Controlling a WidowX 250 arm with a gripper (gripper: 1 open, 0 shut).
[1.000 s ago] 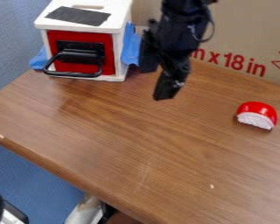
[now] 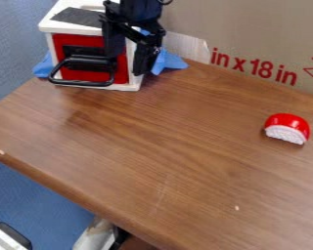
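A white toy oven with a red front, a black top panel and a black bar handle stands at the back left of the wooden table. My dark gripper hangs over the oven's upper right part, in front of its right side; whether it is open or shut is hard to see. A red block with a white bristled or textured face lies at the right of the table.
A blue cloth lies beside and behind the oven. A cardboard panel with red print stands at the back. The middle and front of the wooden table are clear, with its edge at the lower left.
My gripper has moved left and up, from above the middle of the table to the oven's right part. The oven and red block look unmoved.
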